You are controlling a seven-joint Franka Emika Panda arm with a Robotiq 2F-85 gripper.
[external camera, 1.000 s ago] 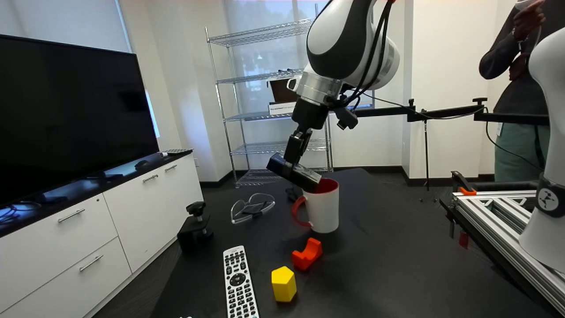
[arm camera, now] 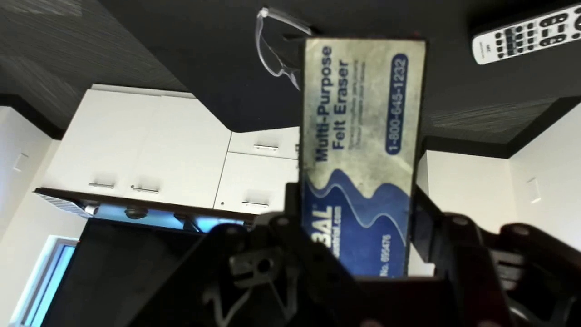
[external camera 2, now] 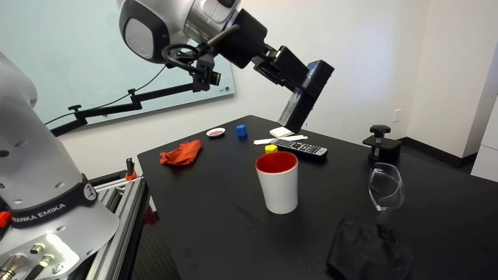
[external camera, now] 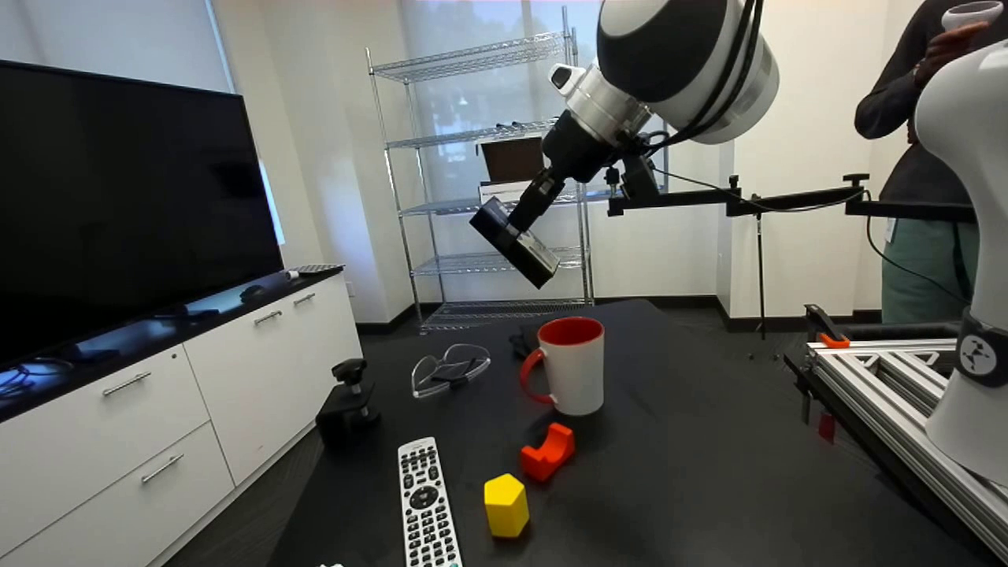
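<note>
A felt eraser [arm camera: 362,158] with a blue and pale label is clamped between the fingers of my gripper. In exterior view 1 the eraser [external camera: 515,242] hangs tilted in the air, above and left of the white mug [external camera: 576,368] with its red inside and red handle. The gripper [external camera: 521,222] is shut on it near its middle. In exterior view 2 the eraser [external camera 2: 306,95] slants down, its lower end above the level of the mug [external camera 2: 278,184] and clear of it. The mug stands upright on the black table and its visible inside looks empty.
Around the mug lie clear glasses [external camera: 450,368], a red curved block [external camera: 548,452], a yellow block [external camera: 506,505] and a remote [external camera: 430,501]. A black clamp [external camera: 347,406] sits at the table edge. Black mesh cloth [external camera 2: 369,252] and orange cloth [external camera 2: 182,153] lie farther apart.
The eraser has risen with my gripper, away from the mug's rim, and tilts more steeply. In exterior view 1 the arm has moved up and right. The mug stands where it was.
</note>
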